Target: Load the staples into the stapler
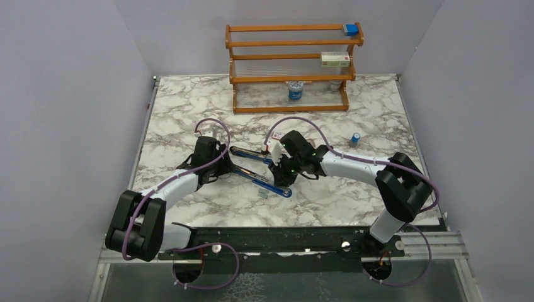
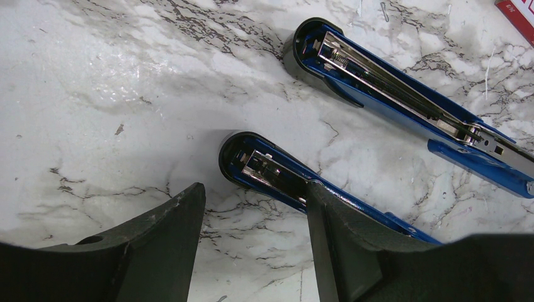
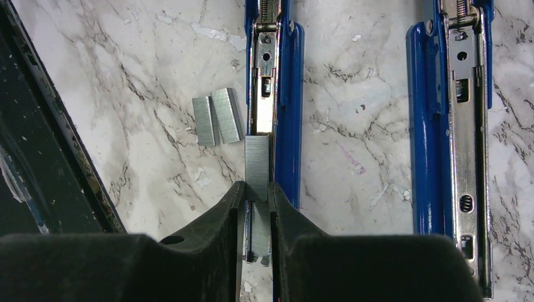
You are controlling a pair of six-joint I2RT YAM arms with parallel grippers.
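The nearer blue stapler (image 1: 280,190) lies opened out flat, its metal channel exposed. In the right wrist view a grey staple strip (image 3: 256,167) lies along that channel, with a second strip (image 3: 260,223) in line behind it, partly beneath my fingers. My right gripper is narrowly open, its fingertips on either side of the first strip; contact with it cannot be told. At the stapler's head end (image 2: 252,148), my left gripper stands part open, one fingertip overlapping the blue arm. Nothing is gripped there that I can see.
Another opened blue stapler (image 2: 378,82) lies parallel, farther back. Two loose staple strips (image 3: 216,117) rest beside the nearer stapler. A wooden rack (image 1: 289,109) stands at the back, and a small blue item (image 1: 355,138) is at right. The front left tabletop is free.
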